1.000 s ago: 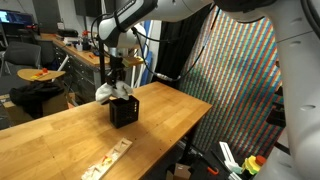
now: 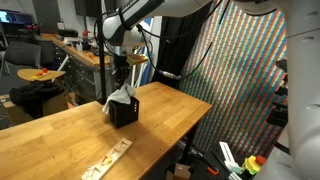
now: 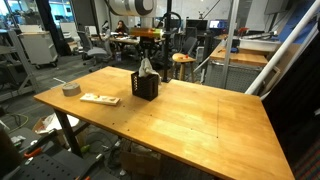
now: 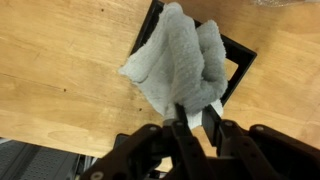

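Observation:
A pale grey-white cloth (image 4: pixel 185 55) hangs beneath my gripper, which is shut on a pinched part of it in the wrist view. Below lies an open black box (image 4: pixel 238 57), its rim partly covered by the cloth. Exterior view 1 has the cloth (image 2: pixel 121 95) rising to a peak above the box (image 2: pixel 125 114), its lower part at the opening. From the other side, in exterior view 2, the cloth (image 3: pixel 147 68) stands up out of the box (image 3: pixel 146 88). The box's inside is mostly hidden.
A long pale strip (image 2: pixel 107 159) lies on the wooden table (image 2: pixel 50 145) in front of the box. A roll-like object (image 3: pixel 72 88) sits near the table's end. Much of the tabletop (image 3: pixel 210 115) beyond the box is bare. A person is behind the table.
The cloth now hangs in a narrower peak over the box; earlier it was more bunched. The box and the pale strip have stayed in place.

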